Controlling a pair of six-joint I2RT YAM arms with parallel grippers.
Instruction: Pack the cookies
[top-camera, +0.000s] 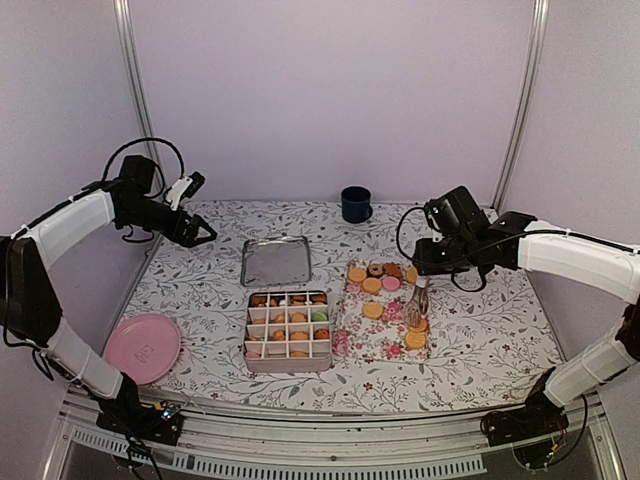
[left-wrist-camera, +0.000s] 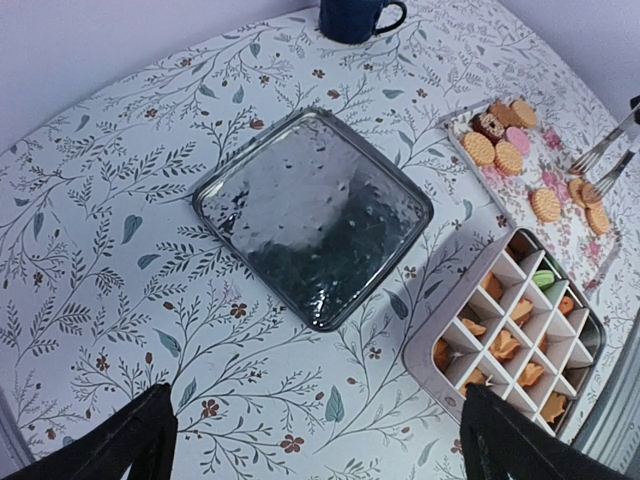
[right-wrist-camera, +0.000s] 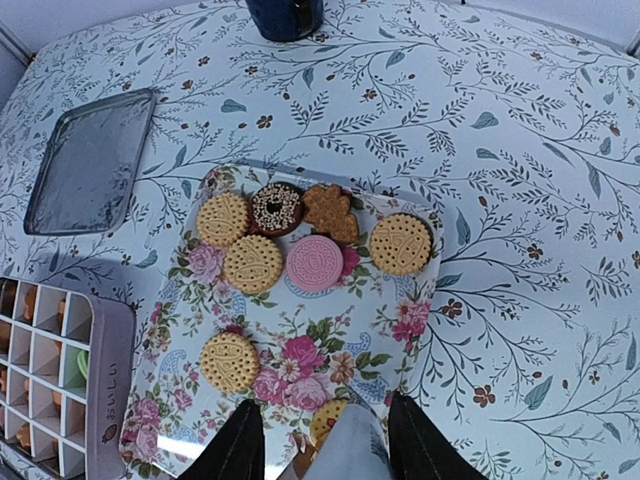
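My right gripper (top-camera: 424, 270) has a pair of metal tongs (right-wrist-camera: 352, 450) between its part-open fingers, pointing down over the lower right of a floral cloth (top-camera: 357, 338). In the left wrist view the tongs' prongs (left-wrist-camera: 600, 152) stand apart above round cookies (left-wrist-camera: 577, 190). On the cloth lie several beige cookies (right-wrist-camera: 252, 264), a pink one (right-wrist-camera: 314, 262), a chocolate ring (right-wrist-camera: 277, 208) and a brown one (right-wrist-camera: 330, 213). A divided box (top-camera: 288, 366) left of the cloth holds cookies in many compartments. My left gripper (top-camera: 205, 232) hangs open and empty at the far left.
Behind the box lies an empty grey metal tray (top-camera: 276, 263). A dark blue mug (top-camera: 355, 205) stands at the back, and a pink plate (top-camera: 143, 348) sits at front left. The table right of the cloth is clear.
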